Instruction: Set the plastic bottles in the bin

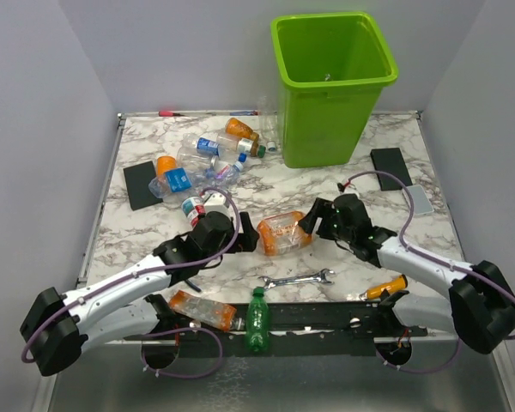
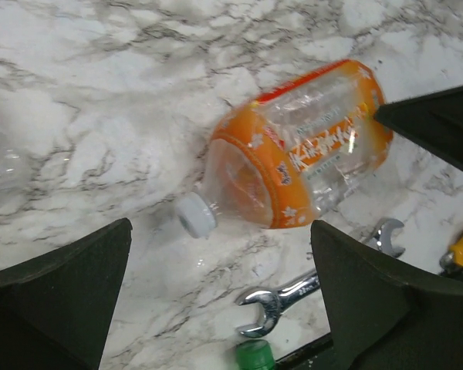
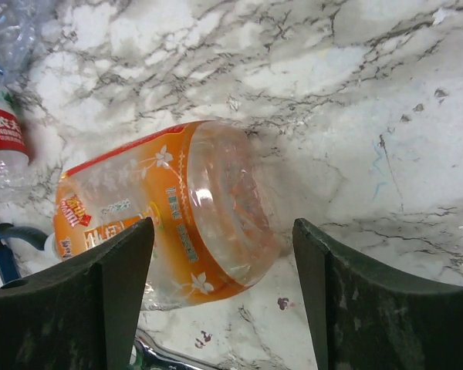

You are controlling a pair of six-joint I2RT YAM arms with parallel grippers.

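Note:
An orange-labelled plastic bottle [image 1: 283,233] lies on its side between my grippers, its white cap [image 2: 197,214] toward the left one. My left gripper [image 1: 245,233] stands open just left of it, nothing between its fingers. My right gripper [image 1: 316,219] is open over the bottle's right end [image 3: 231,200]. More bottles [image 1: 215,159] lie at the back left; a green bottle [image 1: 257,322] and another orange-labelled one [image 1: 197,309] lie at the front. The green bin [image 1: 330,120] stands at the back right.
A wrench [image 1: 296,279], a yellow-handled tool [image 1: 386,287], dark pads [image 1: 142,184] and a grey slab [image 1: 419,199] lie around. The right middle of the marble table [image 1: 378,249] is fairly clear.

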